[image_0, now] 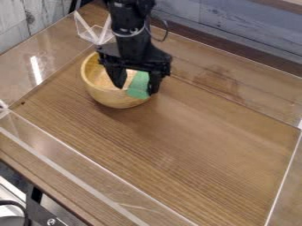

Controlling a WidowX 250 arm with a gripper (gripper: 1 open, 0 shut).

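My gripper [130, 74] is open above a yellow-tan bowl [104, 99] at the upper middle of the table, with its black fingers reaching down on either side over the bowl. A small green object [139, 85] sits at the bowl's right part, below and beside the right finger. Whether it touches the finger or rests on the bowl I cannot tell exactly.
A clear plastic piece [97, 26] stands at the back left, behind the bowl. The wooden table [200, 150] is bare to the right and in front. A wall runs along the back right.
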